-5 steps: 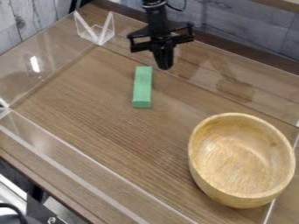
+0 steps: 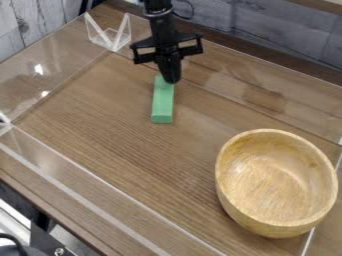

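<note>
My black gripper (image 2: 168, 74) is low over the top end of a green bar (image 2: 163, 102) that lies on the wooden table in the upper middle of the camera view. Its fingertips look shut; whether they touch the bar cannot be told from this view.
A large round tan bowl (image 2: 274, 183) sits at the lower right. A clear plastic piece (image 2: 110, 31) is at the back left, near the table's edge. The wooden table (image 2: 107, 170) is bare at the lower left and right of the bar.
My gripper has moved left and down, from right of the bar to over its top end. The bar looks unmoved.
</note>
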